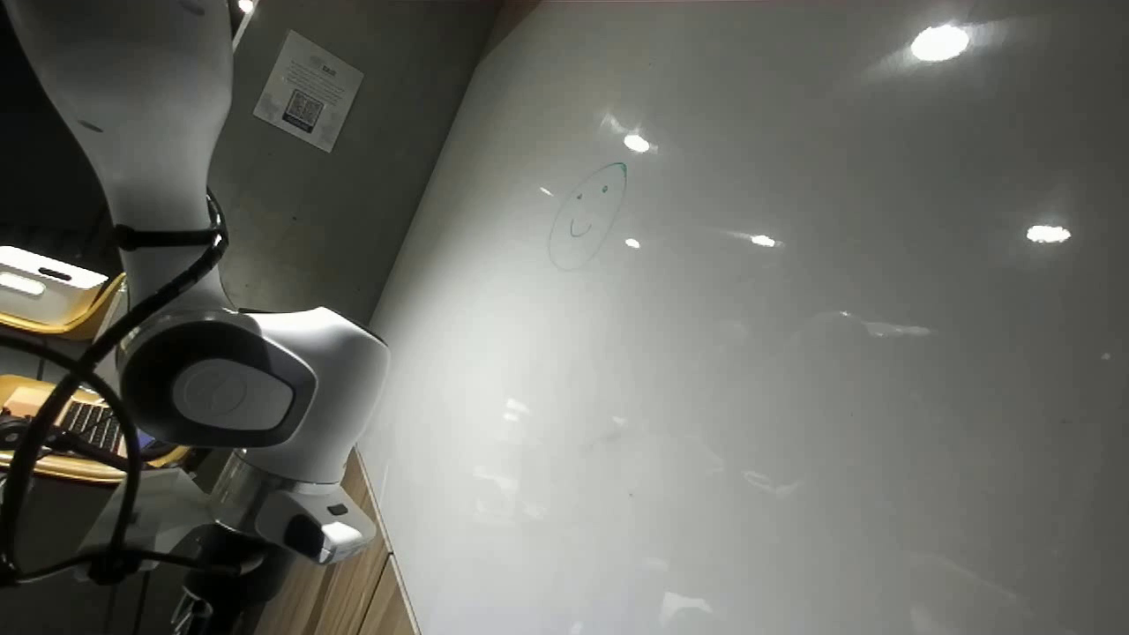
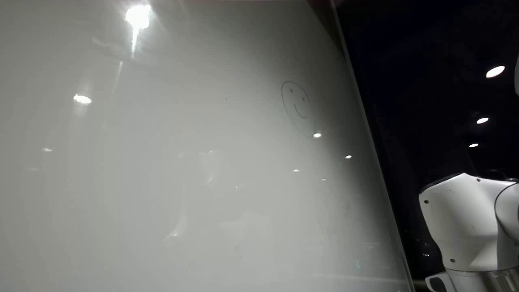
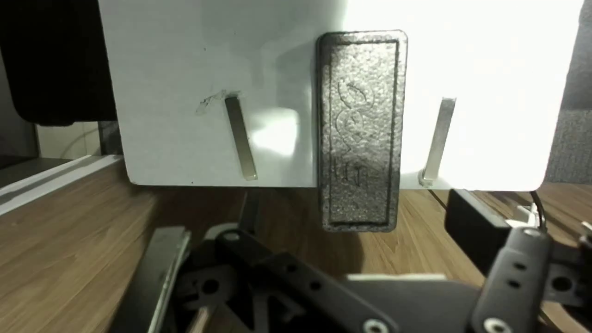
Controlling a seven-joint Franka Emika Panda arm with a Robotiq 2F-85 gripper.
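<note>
A dark grey rectangular block (image 3: 363, 133) with a textured face and a raised emblem stands out in the wrist view against a white panel (image 3: 166, 150). Below it in that view, my gripper is open. The block's lower end reaches into the gap between the fingers, with space on both sides; its distance in depth is hard to judge. A green smiley face (image 1: 588, 215) is drawn on the large whiteboard (image 1: 794, 444); the same smiley (image 2: 297, 108) shows in the second exterior view. The first exterior view cuts off most of the gripper at the lower left.
Two narrow metallic strips (image 3: 241, 138) flank the block on the panel. Wood-grain surface (image 3: 72, 233) lies below and around. A dark object fills the wrist view's upper left. Cables (image 1: 111, 339) loop along the arm, near yellow trays behind.
</note>
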